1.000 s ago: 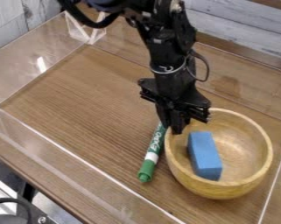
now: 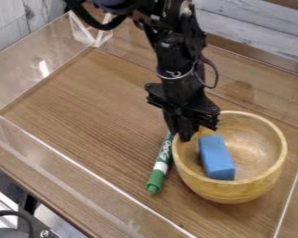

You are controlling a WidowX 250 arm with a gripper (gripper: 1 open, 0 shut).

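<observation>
My black gripper (image 2: pixel 185 125) hangs at the upper left rim of a yellow bowl (image 2: pixel 237 189), its fingertips close to that rim; whether they touch it or stand open is unclear. A blue block (image 2: pixel 217 158) lies inside the bowl. A green marker (image 2: pixel 158 177) with a white label lies on the wooden table just left of the bowl, its far end partly hidden near the gripper.
The wooden table (image 2: pixel 77 112) is clear across the left and middle. Clear plastic edging runs along its left and front sides. A white plank wall (image 2: pixel 256 28) stands at the back, and dark cables show at the lower left.
My gripper has shifted slightly to the left. The bowl has shifted slightly to the left with the block in it, and the marker looks almost unchanged.
</observation>
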